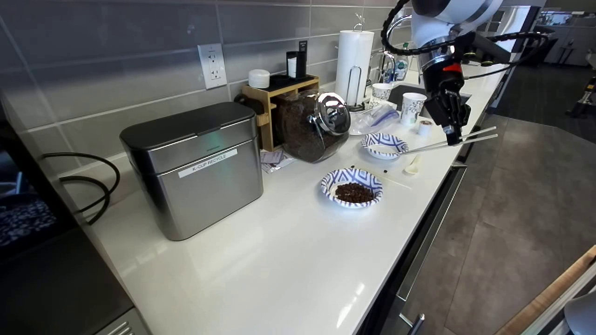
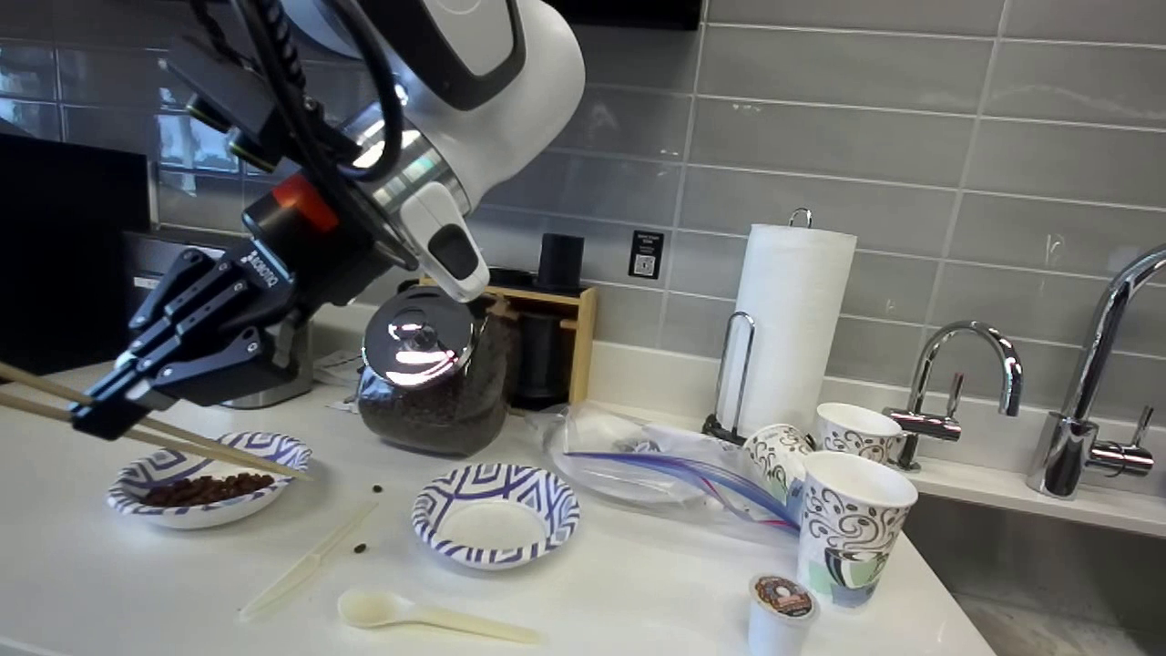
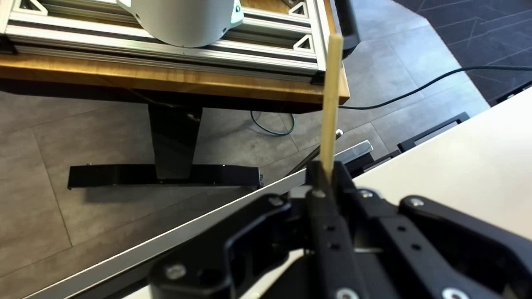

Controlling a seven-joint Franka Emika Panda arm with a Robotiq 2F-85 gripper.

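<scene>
My gripper is shut on a pair of pale chopsticks, held crosswise above the counter. Seen in exterior view 2, the chopsticks slope down to the right from the gripper, their tips in line with a patterned bowl of coffee beans; the exact height over it is unclear. From the wrist, one light wooden stick juts out between the fingertips. An empty bowl of the same blue pattern sits to the right of the bean bowl.
A pale spoon, a thin knife and two stray beans lie near the bowls. Around them stand a bean jar, a plastic bag, paper cups and a coffee pod. The counter before the steel bin is clear.
</scene>
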